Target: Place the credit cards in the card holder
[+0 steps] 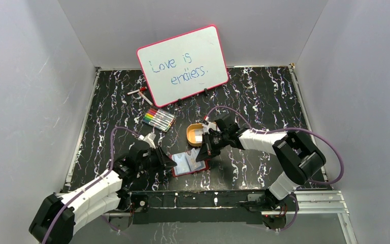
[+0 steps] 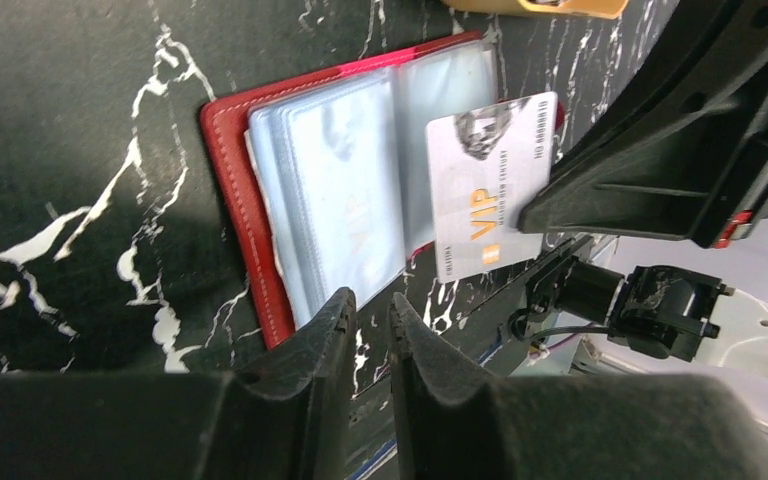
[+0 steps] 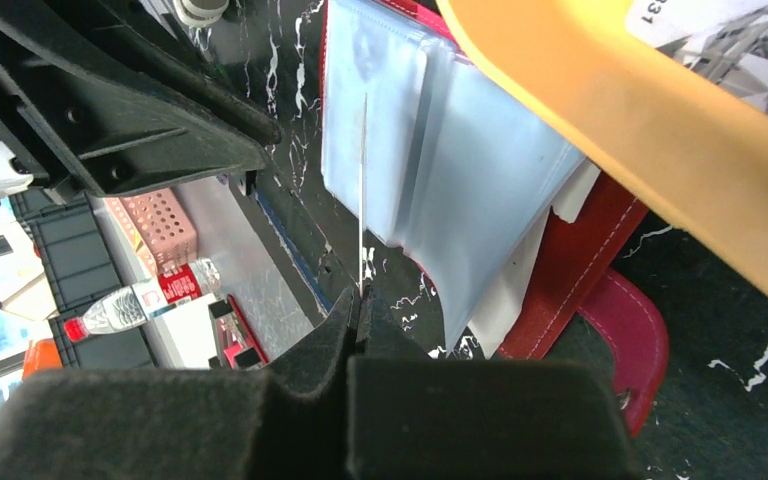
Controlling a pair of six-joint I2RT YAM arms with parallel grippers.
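Note:
The red card holder (image 1: 177,170) lies open near the front edge, clear sleeves (image 2: 335,190) showing. My right gripper (image 1: 203,152) is shut on a white VIP card, held upright over the holder's right part; in the right wrist view it is a thin edge (image 3: 362,200) rising from the fingertips. My left gripper is at the holder's left front, its fingers part open with nothing between them.
An orange tray (image 1: 190,134) with cards sits just behind the holder. A pack of markers (image 1: 157,119) and a whiteboard (image 1: 183,66) are further back. Dark marble is clear either side.

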